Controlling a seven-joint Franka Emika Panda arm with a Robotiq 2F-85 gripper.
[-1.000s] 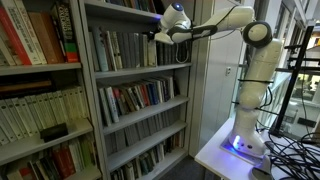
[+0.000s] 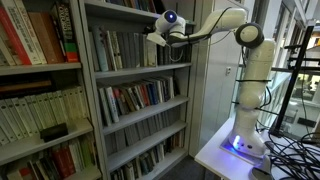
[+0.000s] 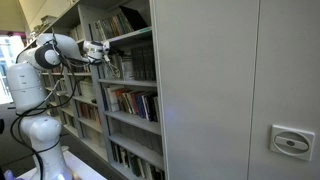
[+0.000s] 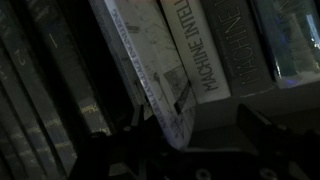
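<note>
High at the bookcase, my gripper [image 2: 155, 39] reaches toward a row of books on an upper shelf. In the wrist view the dark fingers of the gripper stand apart, so it is open. A pale book [image 4: 150, 55] with a worn corner leans out of the row, its lower end lying between the fingers; whether they touch it is too dark to tell. To its right are a white book with "MACHINE INTELL" on its spine [image 4: 197, 50] and a grey book [image 4: 237, 45].
Dark volumes [image 4: 45, 95] fill the left of the wrist view. The shelf edge [image 4: 285, 101] runs below the books. More filled shelves [image 3: 135, 121] lie lower down, with a tall pale panel [image 3: 205, 90] beside the bookcase. The white table [image 2: 222, 155] by the arm's base looks mostly bare.
Over the last second my arm's wrist has moved a little left and down in exterior view 1, bringing the gripper slightly left along the upper shelf. The books there look unmoved.
</note>
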